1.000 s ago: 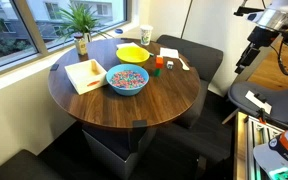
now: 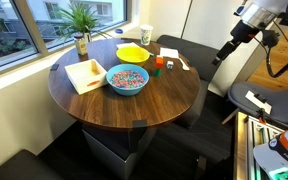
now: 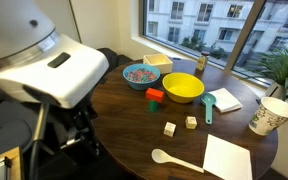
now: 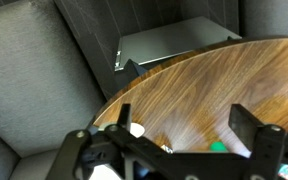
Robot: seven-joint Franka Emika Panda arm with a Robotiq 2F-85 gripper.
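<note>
My gripper is open and empty, its two dark fingers wide apart above the edge of the round wooden table (image 2: 114,112). In exterior view 1 it hangs to the right of the table, well clear of everything on it. A blue bowl (image 2: 127,80) full of small reddish pieces and an empty yellow bowl (image 2: 133,54) stand on the table. A red block (image 3: 155,95) and a green block (image 3: 153,106) are close together beside the bowls. Two pale wooden blocks (image 3: 170,129) lie near a light spoon (image 3: 176,160).
A cream box (image 2: 85,76) stands beyond the blue bowl. A teal utensil (image 3: 209,107), white sheets (image 3: 227,158) and a patterned cup (image 3: 270,116) are also on the table, and a potted plant stands on the windowsill beside it. The table's front half is bare. Grey seats (image 4: 29,85) surround it.
My arm and gripper have moved left toward the table in exterior view 1, and the gripper has tilted. The objects on the table have not moved.
</note>
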